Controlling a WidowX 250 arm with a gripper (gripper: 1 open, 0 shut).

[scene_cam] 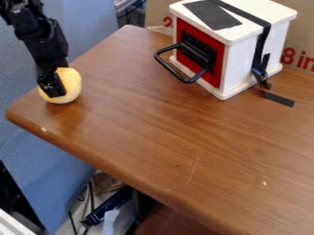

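A black gripper (51,79) reaches down at the left end of the wooden table, right at a round pale-yellow object (68,88) that sits near the table's left edge. The fingertips overlap the object's left side; whether they are closed on it cannot be made out.
A white box (251,77) with a red front panel, a black handle and black straps stands at the back right, with cardboard behind it. The middle and front of the tabletop are clear. Blue fabric (37,174) and clutter lie beyond the left edge.
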